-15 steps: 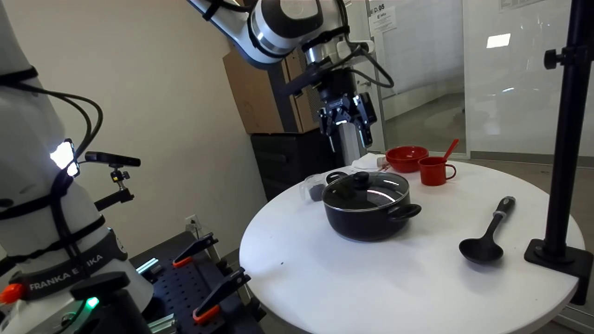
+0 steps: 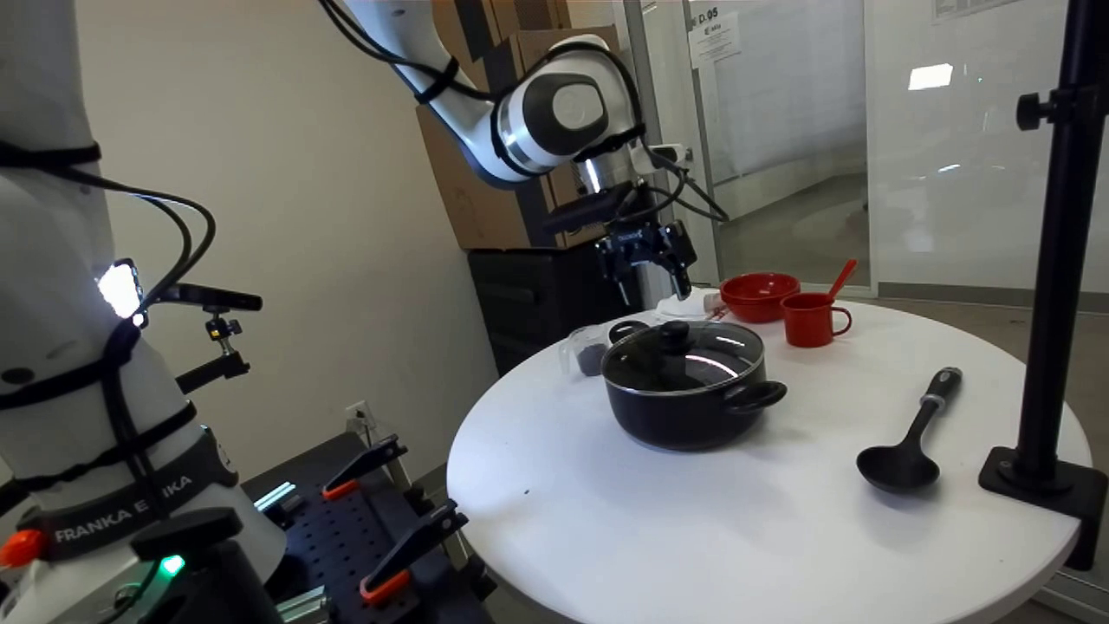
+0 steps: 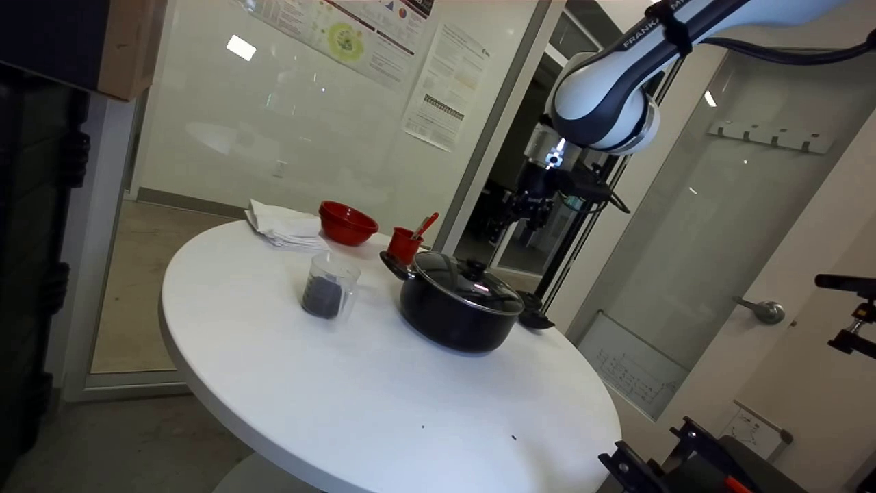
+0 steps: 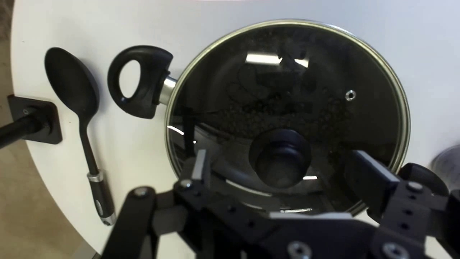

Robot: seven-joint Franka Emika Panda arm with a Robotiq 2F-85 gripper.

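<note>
On the white table stands a black pot [image 2: 681, 418], covered by a glass lid [image 4: 258, 86] with a black knob [image 4: 283, 159]. My gripper [image 2: 652, 295] hangs in the air above the pot, apart from it. In the wrist view its fingers [image 4: 373, 172] are spread wide, the knob showing between and below them. Nothing is held; the gripper is open. Dark, grainy contents show dimly through the glass. From the second exterior view the lid [image 3: 460, 283] rests on the pot [image 3: 452, 319].
A black spoon [image 2: 906, 463] lies near a black post [image 2: 1045, 312]. A clear cup [image 3: 330, 287] with dark contents, white cloth [image 3: 283, 224], red bowl [image 2: 760, 298] and red mug [image 2: 811, 321] stand around the pot. The table's front [image 2: 624, 530] is bare.
My gripper has come down towards the pot and stays open. The pot, its lid and the other things on the table have not moved.
</note>
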